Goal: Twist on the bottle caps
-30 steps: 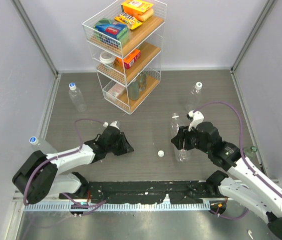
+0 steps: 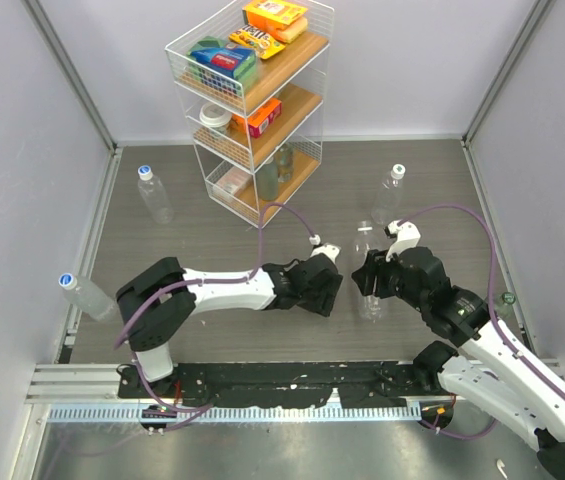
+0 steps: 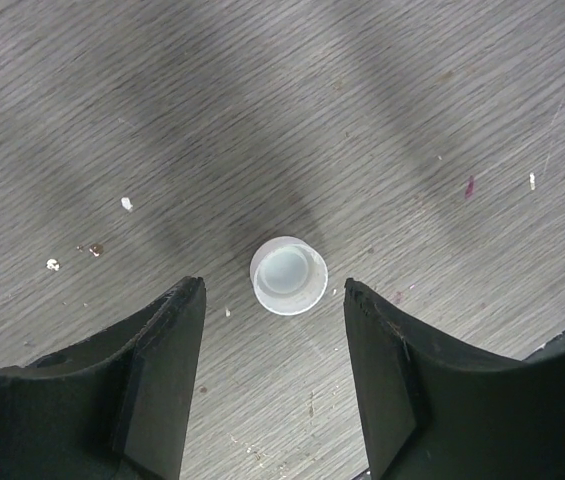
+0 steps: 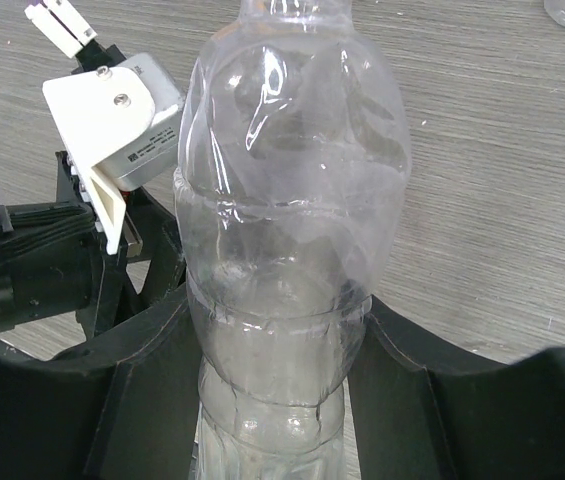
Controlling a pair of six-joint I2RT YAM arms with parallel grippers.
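A white cap lies on the table between the open fingers of my left gripper, which hangs over it in the left wrist view and hides it in the top view. My right gripper is shut on a tipped-over clear bottle, whose top runs out of the right wrist view.
Capped bottles stand at the back left, left edge and back right. A wire shelf with packets and jars stands at the back. A green glass item is at the right edge.
My left gripper has swept right across the table to over the cap. My right gripper and the bottle have shifted slightly right.
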